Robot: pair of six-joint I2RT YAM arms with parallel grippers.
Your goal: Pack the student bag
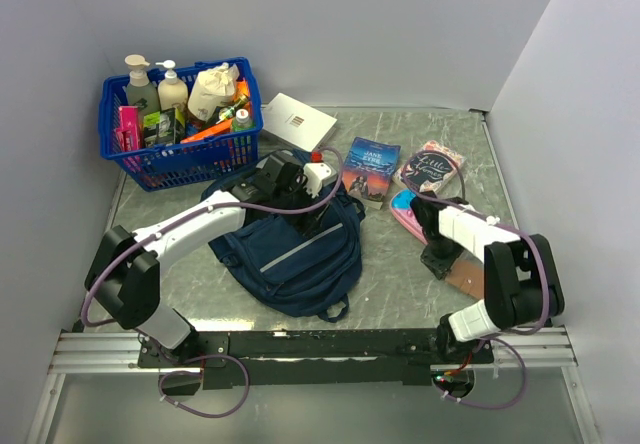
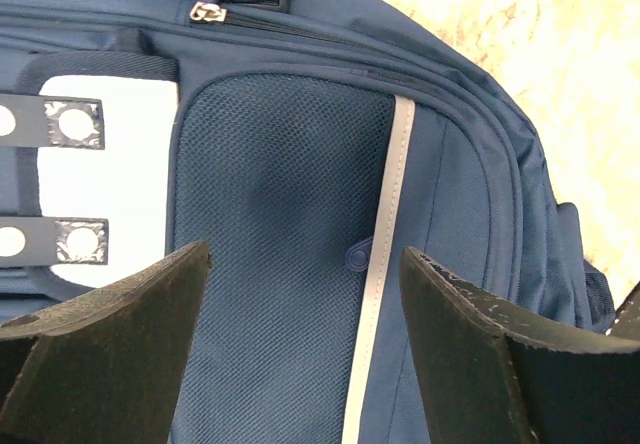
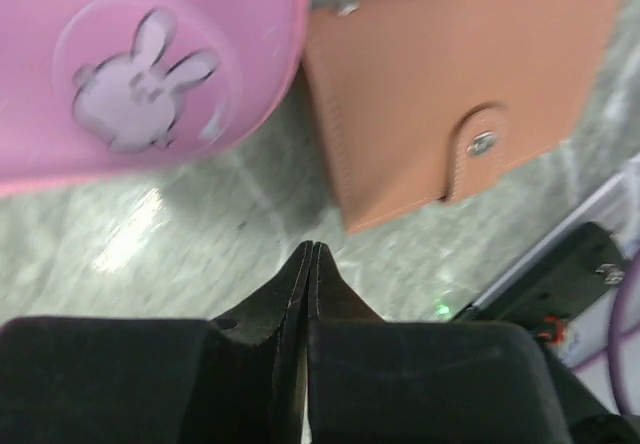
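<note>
The navy backpack (image 1: pixel 300 264) lies flat on the table, its light strip and mesh showing in the left wrist view. Over it hangs my left gripper, fingers wide apart and empty. My right gripper is shut with nothing between its tips. Just beyond those tips lies a brown leather wallet (image 3: pixel 440 94) with a snap tab, outside the fingers. A pink case with a rabbit print (image 3: pixel 150 74) sits against the wallet's left side. In the top view the right arm partly covers both the case (image 1: pixel 405 212) and the wallet (image 1: pixel 466 276).
Two books lie behind: Jane Eyre (image 1: pixel 370 169) and a dark-covered one (image 1: pixel 430 167). A white box (image 1: pixel 298 122) is near the back wall. At back left stands a full blue basket (image 1: pixel 180 169). Bare table lies between backpack and wallet.
</note>
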